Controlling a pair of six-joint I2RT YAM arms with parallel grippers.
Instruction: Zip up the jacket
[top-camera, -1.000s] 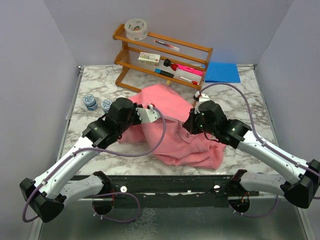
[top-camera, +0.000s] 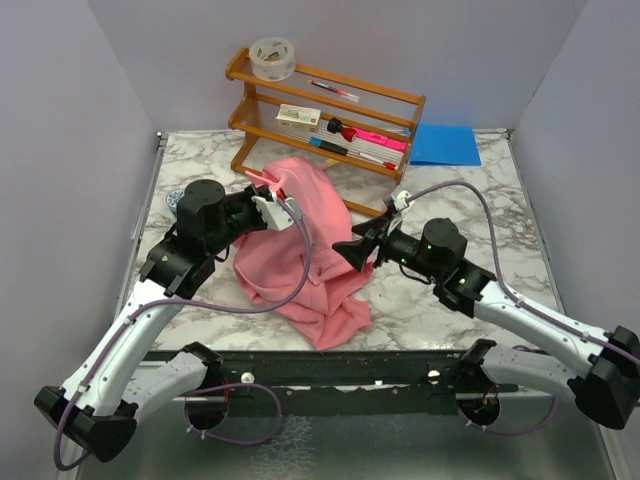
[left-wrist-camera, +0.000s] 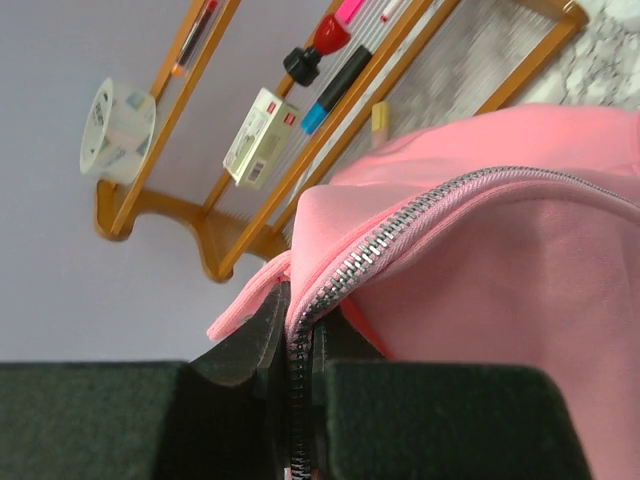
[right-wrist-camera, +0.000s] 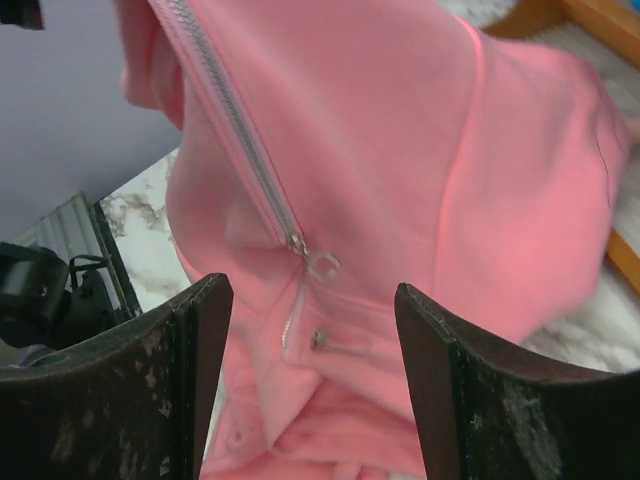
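Note:
The pink jacket (top-camera: 300, 260) lies bunched on the marble table, lifted at upper left by my left gripper (top-camera: 260, 208), which is shut on its zipper edge. In the left wrist view the metal zipper (left-wrist-camera: 365, 250) runs up from between the fingers. In the right wrist view the zipper ends in a slider (right-wrist-camera: 295, 243) with a ring pull (right-wrist-camera: 323, 265); a second small metal piece (right-wrist-camera: 318, 338) lies below. My right gripper (top-camera: 358, 240) hovers open beside the jacket's right side, with the slider ahead of its fingertips.
A wooden rack (top-camera: 240, 75) with tape, box and pens stands behind the jacket. A blue folder (top-camera: 445, 145) lies back right. Bare table shows to the right. A round container (top-camera: 172, 200) is partly hidden at left.
The jacket has shifted left from a second ago. My left gripper has moved left and up.

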